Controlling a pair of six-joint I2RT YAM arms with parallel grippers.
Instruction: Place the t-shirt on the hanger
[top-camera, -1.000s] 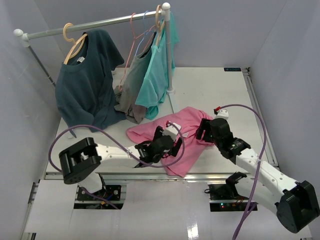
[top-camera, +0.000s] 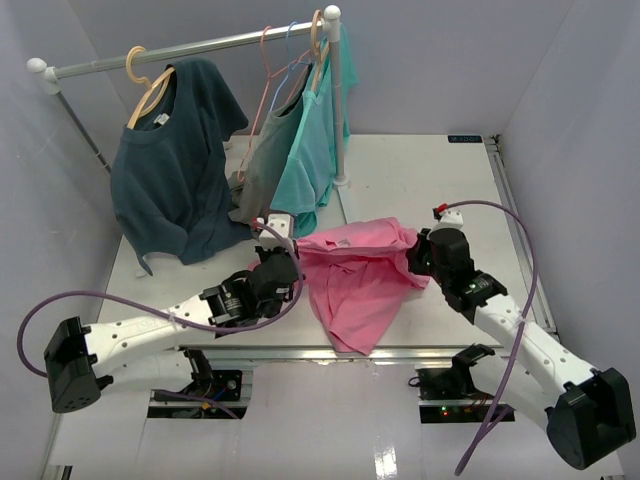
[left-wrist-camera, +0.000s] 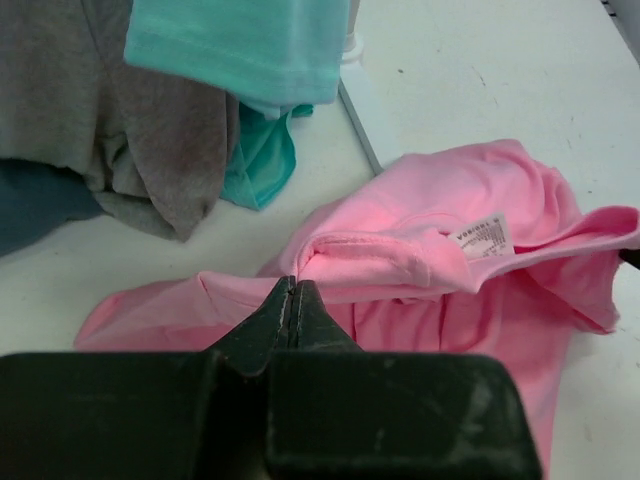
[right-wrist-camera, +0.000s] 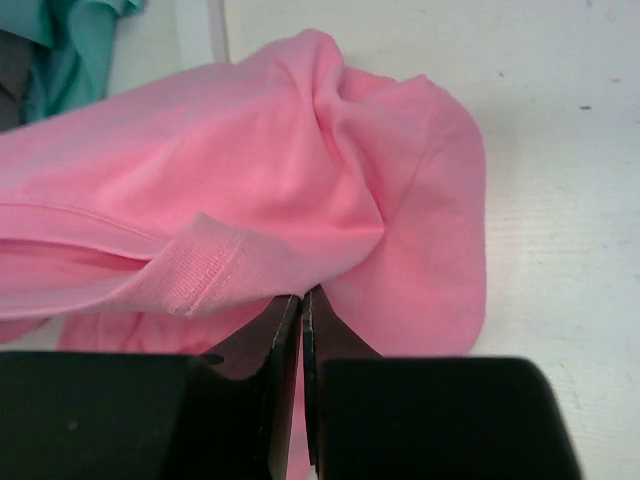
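Note:
The pink t-shirt (top-camera: 355, 305) lies crumpled on the white table, its upper band lifted between the two grippers; a white label (left-wrist-camera: 482, 236) shows on it in the left wrist view. My left gripper is shut on the fabric at the band's left part, near the hanging clothes. My right gripper is shut on the fabric at the right end of that band. Several hangers are on the rack, among them a red one (top-camera: 266, 40) and a blue one (top-camera: 291, 50), partly hidden by garments.
A metal rail (top-camera: 200, 47) holds a dark teal shirt (top-camera: 170, 190), a grey garment (top-camera: 262, 190) and a turquoise shirt (top-camera: 315, 140) close behind my left gripper. The table (top-camera: 440, 175) is clear at the back right.
My left gripper has risen and moved left toward the rack, drawing the pink fabric up. The right gripper has shut on the shirt and lifted slightly rightward.

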